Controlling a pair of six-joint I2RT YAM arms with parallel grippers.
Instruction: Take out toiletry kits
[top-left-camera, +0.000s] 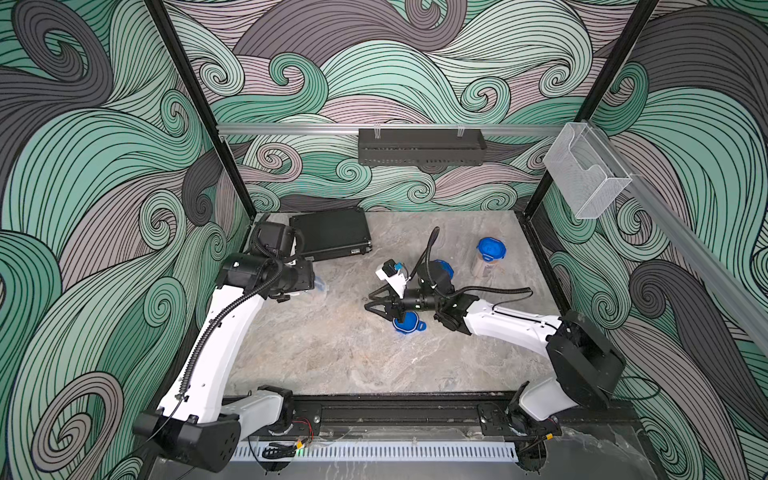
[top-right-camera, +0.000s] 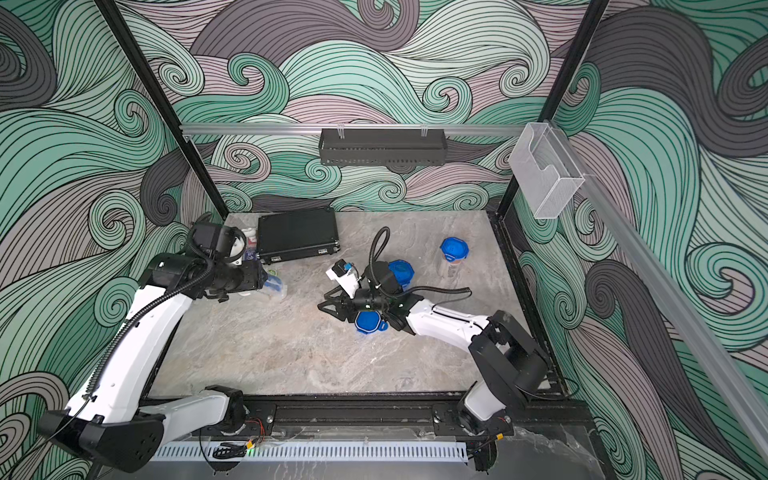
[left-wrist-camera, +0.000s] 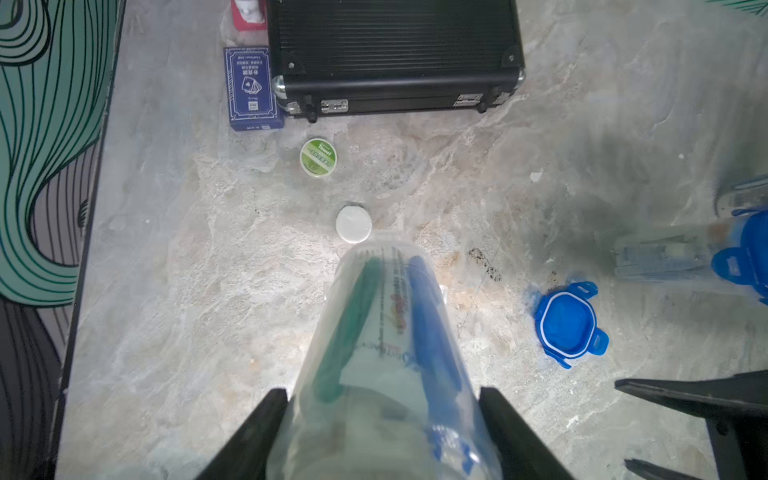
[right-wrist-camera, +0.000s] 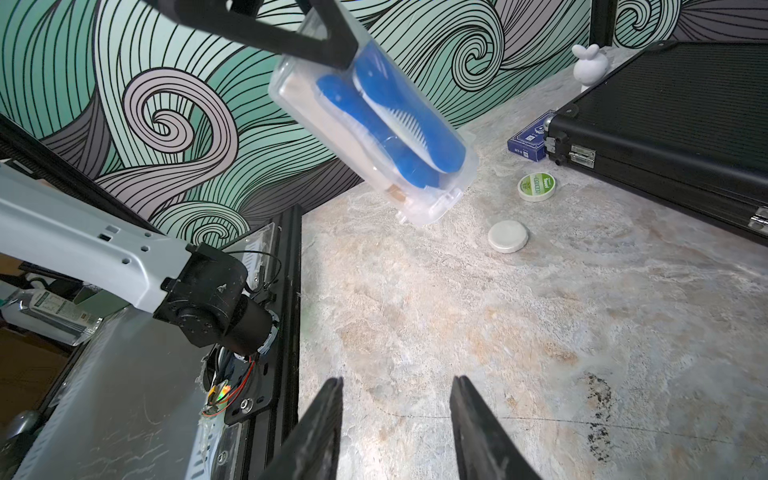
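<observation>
A clear toiletry kit with blue and green brushes inside is held up in my left gripper, which is shut on it; in the left wrist view the kit fills the lower middle. My right gripper hangs over bare table right of and lower than that kit, part open with nothing between its fingers. A blue lid lies on the table under the right arm. Further right in the left wrist view lies another clear container with a blue lid, partly out of frame.
A black case lies at the back left, with a blue card box, a white rabbit figure and two small round tins nearby. A blue lidded item stands at the back right. The table's middle left is clear.
</observation>
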